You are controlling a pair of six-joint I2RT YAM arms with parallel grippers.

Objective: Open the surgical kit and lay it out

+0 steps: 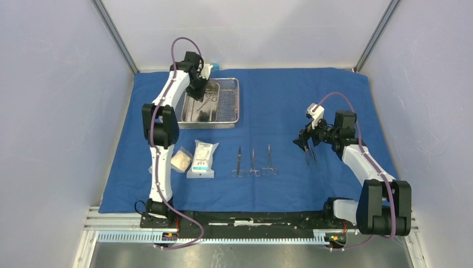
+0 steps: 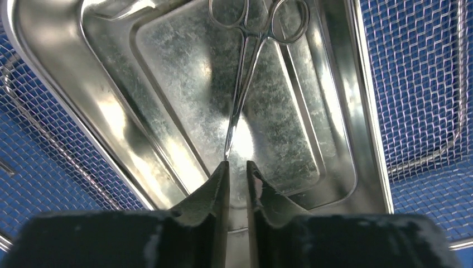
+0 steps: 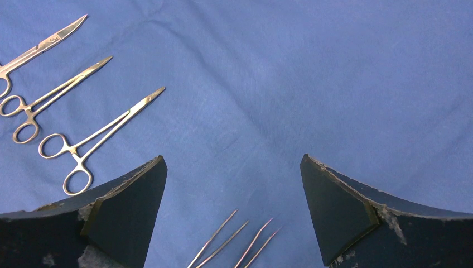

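A metal ring-handled instrument (image 2: pixel 243 92) lies in the steel tray (image 2: pixel 372 162), its rings away from my left gripper. The gripper is slightly open over the tray, a narrow gap between its fingers; the instrument's tip appears just at the left fingertip, and whether they touch I cannot tell. Over the right part of the cloth, my right gripper is wide open with nothing held. Two pairs of tweezers (image 3: pixel 220 237) lie below it. Scissors (image 1: pixel 239 162) and two clamps (image 1: pixel 254 163) lie in a row on the cloth.
The steel tray sits inside a wire mesh basket (image 1: pixel 227 106) at the back left. A white packet (image 1: pixel 203 158) and a bag with pale contents (image 1: pixel 181 161) lie in front of it. Clear blue cloth (image 1: pixel 273 106) stretches between the basket and the right arm.
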